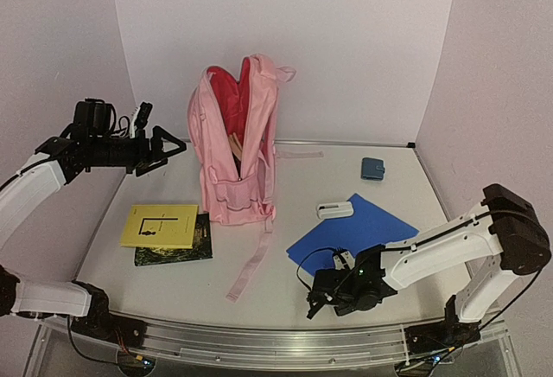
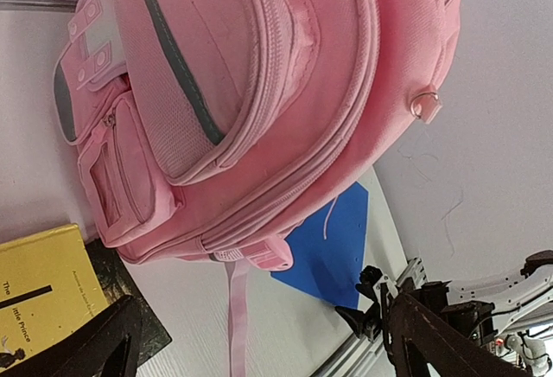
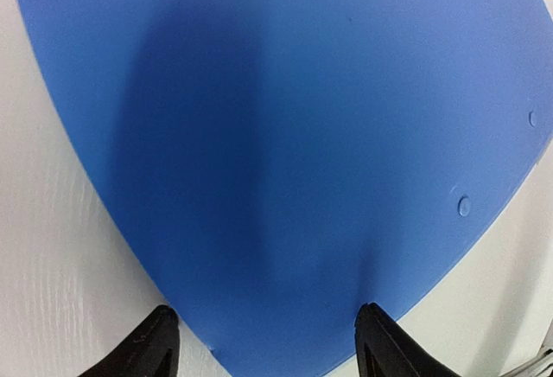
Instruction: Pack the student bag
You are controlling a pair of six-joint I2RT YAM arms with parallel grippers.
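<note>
The pink backpack [image 1: 238, 152] stands upright at the back with its top unzipped, red lining showing. To its left, my left gripper [image 1: 169, 154] hangs open and empty, clear of the bag; in the left wrist view its fingers [image 2: 112, 342] are wide apart. A blue folder [image 1: 363, 226] lies flat on the right of the table. My right gripper is open low over the folder's near corner, one finger on either side of it in the right wrist view. Whether the fingers touch the folder cannot be told.
A yellow book [image 1: 160, 226] overlaps a dark book [image 1: 200, 243] at left. A small white object [image 1: 335, 210] lies at the folder's far-left edge, and a dark blue wallet [image 1: 372, 169] behind. A pink strap [image 1: 251, 269] trails forward from the bag.
</note>
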